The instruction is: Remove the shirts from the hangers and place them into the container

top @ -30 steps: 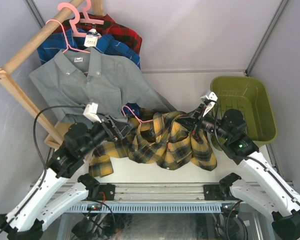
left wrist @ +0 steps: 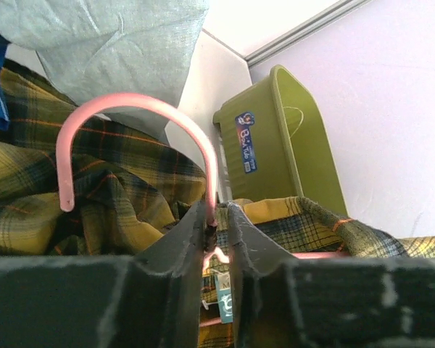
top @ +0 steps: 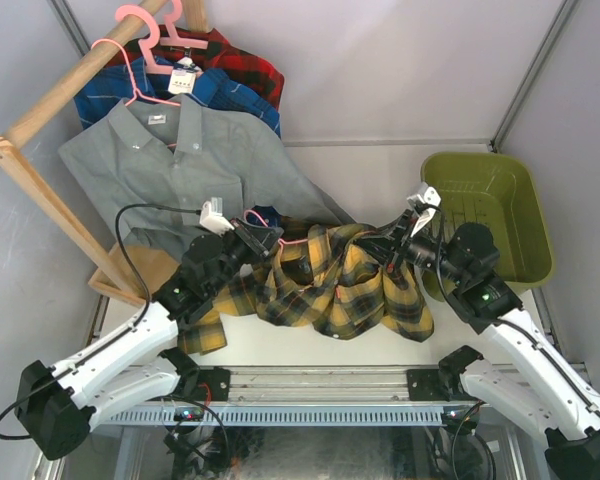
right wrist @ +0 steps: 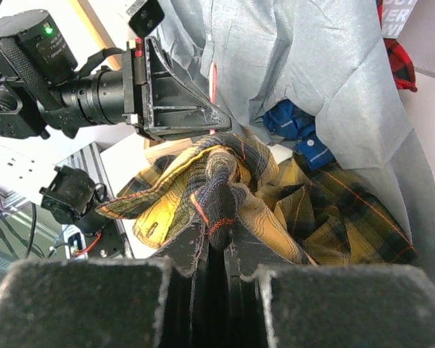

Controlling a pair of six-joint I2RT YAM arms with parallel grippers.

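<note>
A yellow-and-black plaid shirt (top: 355,300) lies bunched on the table, with a pink hanger (left wrist: 141,101) inside it. The hanger's hook sticks up out of the cloth, open to the left in the left wrist view. My left gripper is at the base of that hook; its fingers stand on either side of the pink stem, part open with a narrow gap between them. Gathered plaid cloth runs up into my right gripper, which is shut on it at the shirt's right side. Most of the hanger's arms are hidden under fabric.
A grey shirt (top: 205,150) hangs from a wooden rack (top: 55,95) at the left, its lower part close behind the plaid shirt. Blue and red plaid shirts hang behind it. An empty green bin (top: 530,220) stands at the right, beside my right arm.
My left gripper has moved right and slightly up the view to the hanger's hook, and its fingers have come closer together. The right arm and the shirt look unmoved.
</note>
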